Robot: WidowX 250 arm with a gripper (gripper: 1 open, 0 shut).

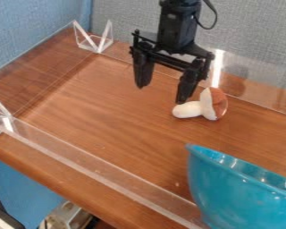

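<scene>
My black gripper point(164, 81) hangs over the back middle of the wooden surface, open, with nothing between its fingers. Just to its right and a little lower in the view lies a toy mushroom point(189, 110) on its side, with a white stem and a brown-topped cap facing right.
A large teal bowl point(235, 188) fills the front right. Clear plastic walls edge the wooden surface point(97, 125), with white brackets at back left and left. The middle and left of the surface are clear.
</scene>
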